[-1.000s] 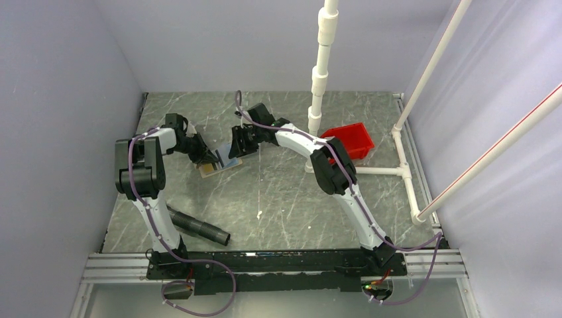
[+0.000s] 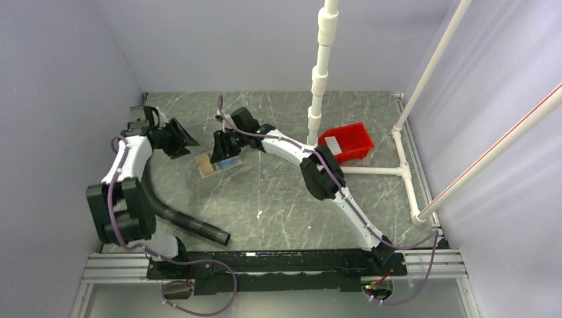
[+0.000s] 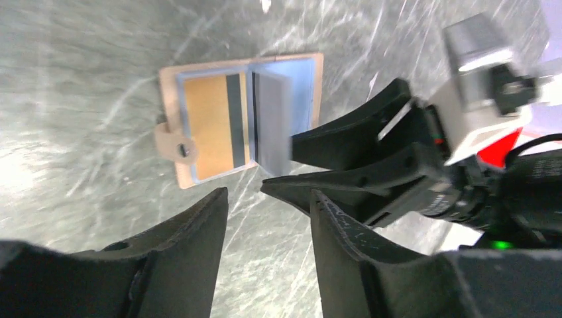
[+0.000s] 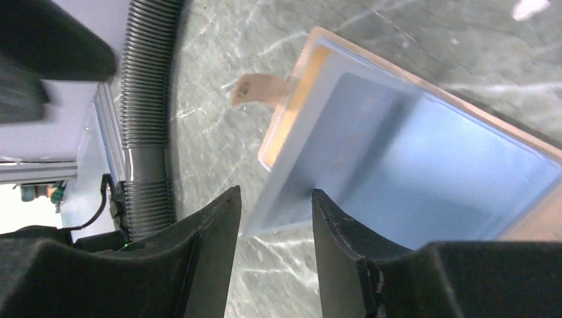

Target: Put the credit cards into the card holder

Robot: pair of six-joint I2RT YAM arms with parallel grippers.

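The card holder [image 3: 211, 119] lies open on the table, yellow and dark pockets on one side, blue on the other, with a tan tab. A pale bluish-grey middle leaf [image 4: 331, 146] stands raised along its fold; whether cards are in it, I cannot tell. My right gripper [image 2: 222, 152] is part open just over that leaf and the blue side, its fingertips close to it. My left gripper [image 2: 184, 146] is part open, up and left of the holder, with nothing visible between its fingers.
A red bin [image 2: 356, 142] with a white item inside sits right, among white pipes [image 2: 372, 171]. A black corrugated hose [image 2: 199, 226] lies front left. The table's middle front is clear.
My left gripper has pulled back and left, away from the holder. My right gripper has moved left over the holder.
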